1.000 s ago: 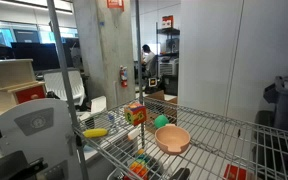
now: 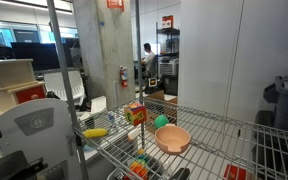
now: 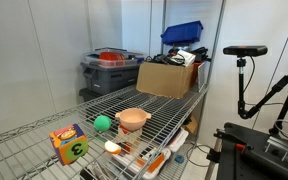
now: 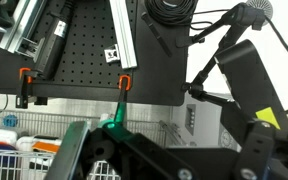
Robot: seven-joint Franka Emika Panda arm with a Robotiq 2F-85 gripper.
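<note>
Low in the wrist view my gripper stands open, its dark fingers (image 4: 252, 145) wide apart and nothing seen between them. The exterior views do not show it. On the wire shelf (image 2: 214, 139) sits an orange-pink bowl (image 2: 172, 138), also in the second exterior view as a bowl (image 3: 133, 117). Beside it are a green ball (image 2: 161, 121) and an upright colourful box (image 2: 135, 112). A yellow banana-like item (image 2: 95, 132) lies at the shelf's left.
Below my gripper is a black perforated plate (image 4: 94, 60) with metal rails and coiled cables (image 4: 174, 10). A cardboard box (image 3: 165, 77) and grey bins (image 3: 109, 75) stand behind the shelf. Small coloured items lie lower under the wires.
</note>
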